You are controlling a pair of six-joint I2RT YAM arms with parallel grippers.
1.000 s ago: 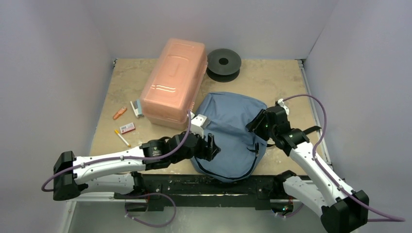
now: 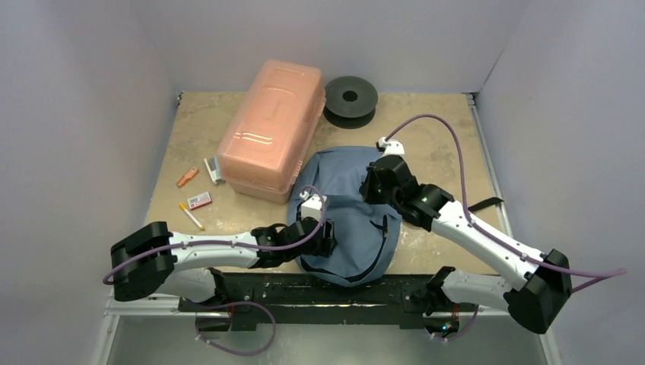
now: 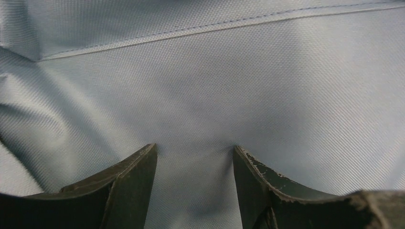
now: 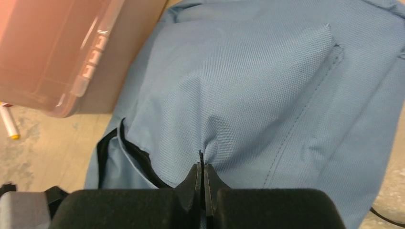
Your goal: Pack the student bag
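Observation:
A blue fabric bag [image 2: 342, 251] lies crumpled at the table's front middle, its dark zipper curving along the front. My left gripper [image 2: 323, 239] is down on the bag's left part; in the left wrist view its fingertips [image 3: 148, 157] stand apart against the cloth. My right gripper [image 2: 369, 190] is over the bag's upper right part. In the right wrist view it is shut [image 4: 201, 174] at a fold of the cloth; whether fabric is between its fingers is hard to tell.
A pink plastic box [image 2: 270, 129] stands behind left of the bag. A black spool [image 2: 351, 114] sits at the back. An orange item [image 2: 188, 176], a small red-and-white box [image 2: 199, 200], a yellow-white stick [image 2: 192, 217] and light blue items lie at left. The back right is clear.
My right gripper has moved left and upward in the top view, and the bag's right side has shifted left with it. My left gripper has settled a little lower onto the bag.

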